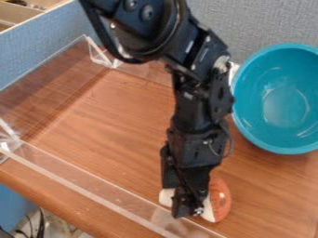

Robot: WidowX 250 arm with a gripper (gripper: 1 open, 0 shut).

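A toy mushroom (217, 201) with a white stem and orange-red cap lies on its side on the wooden table near the front right. The black gripper (189, 204) is down over its stem, hiding part of it. Whether the fingers are closed around the stem I cannot tell.
A teal bowl (276, 130) stands at the right rear. Clear plastic barriers (106, 54) edge the table at the left, back and front. Bare wood (93, 125) fills the left and middle. A pale patch of the clear plastic barrier at the back is partly hidden behind the arm and bowl.
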